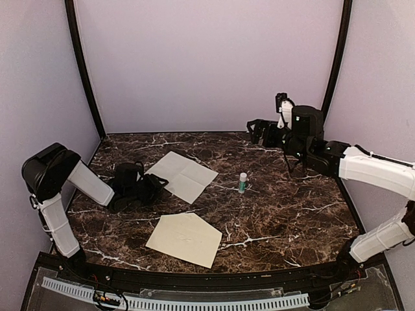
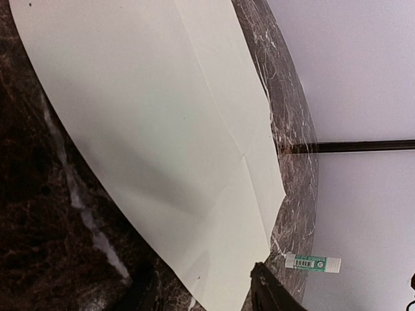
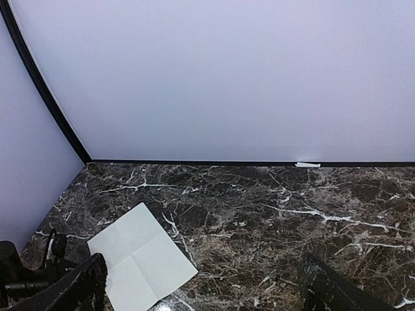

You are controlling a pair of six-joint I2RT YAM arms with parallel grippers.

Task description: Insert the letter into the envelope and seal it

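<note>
The white letter (image 1: 185,175) lies on the dark marbled table, creased and mostly flat. In the top view my left gripper (image 1: 161,183) is low at the letter's left corner. From the left wrist, the letter (image 2: 155,116) fills much of the view, and one corner runs down between the parted fingers; I cannot tell whether they touch it. The cream envelope (image 1: 186,240) rests near the table's front, its pointed flap toward the back. High at the right hangs my right gripper (image 1: 251,133), its fingers (image 3: 84,285) wide apart and empty.
A glue stick (image 1: 242,183) with a white cap stands upright right of the letter. Walls (image 1: 207,65) close off the back and both sides. The right half of the table is bare except for the glue stick.
</note>
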